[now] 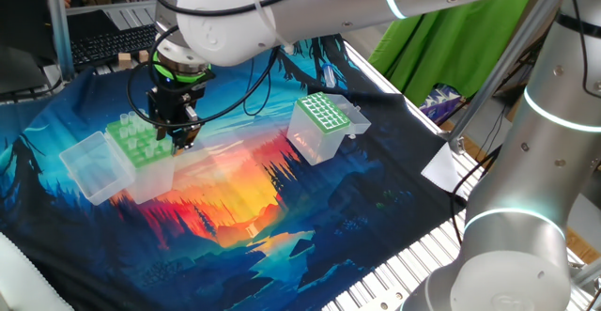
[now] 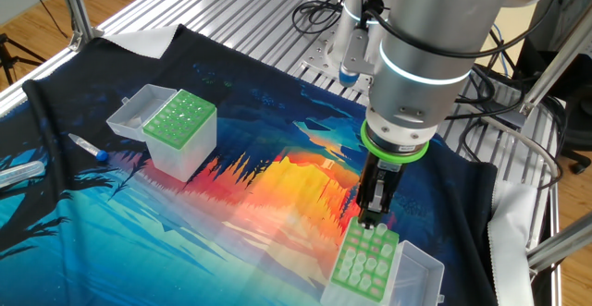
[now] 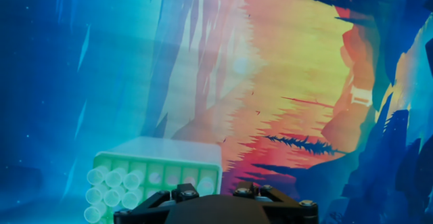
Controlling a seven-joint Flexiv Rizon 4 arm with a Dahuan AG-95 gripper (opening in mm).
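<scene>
A frosted box with a green rack top (image 2: 356, 267) holds several clear tubes (image 1: 141, 134). It is at the left in exterior view 1 and at the bottom right in exterior view 2. At the near-robot end of this rack, low over its edge, is my black gripper (image 2: 372, 221). In the wrist view the two fingertips (image 3: 186, 191) stand apart, with the rack and a tube showing behind them. Nothing clearly sits in their grip. The second box, its green grid top (image 2: 181, 118) showing no standing tubes, is across the cloth.
Each box has a clear lid folded open: one lid (image 1: 97, 167) beside the tube rack, another (image 2: 141, 109) beside the second box. A blue-capped pen-like item (image 2: 89, 147) lies near the second box. The printed cloth (image 1: 244, 198) between the boxes is free.
</scene>
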